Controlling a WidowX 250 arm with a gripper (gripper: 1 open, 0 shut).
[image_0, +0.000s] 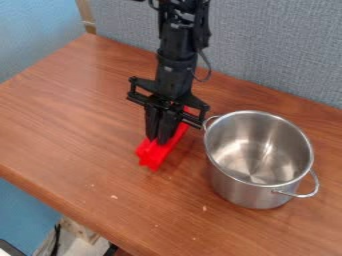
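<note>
My black gripper (162, 128) reaches down from the top centre, its fingertips at a red elongated block (152, 153) lying on the wooden table. Part of the block is hidden behind the fingers, and whether they are closed on it is unclear. A steel pot (261, 160) with two handles stands just right of the block.
The wooden table (67, 110) is clear to the left and in front. A grey padded wall (274, 55) runs along the back. The table's left edge borders a light blue surface at lower left.
</note>
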